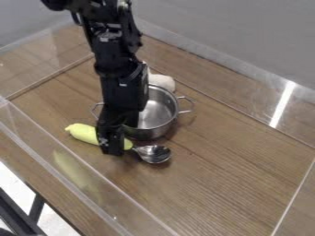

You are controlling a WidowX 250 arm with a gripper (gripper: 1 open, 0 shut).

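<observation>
The black gripper (113,138) is low over the yellow handle of a metal spoon lying on the wooden table in front of a steel pot (159,111). Its fingers come down at the right part of that handle, beside the spoon's bowl, which lies to the right. The spoon's handle is partly hidden, and whether the fingers are open or closed on anything is unclear.
A pale object (161,80) sits behind the pot. The wooden table (227,175) is bare to the right and front. Clear panels run along the back and the front-left edge.
</observation>
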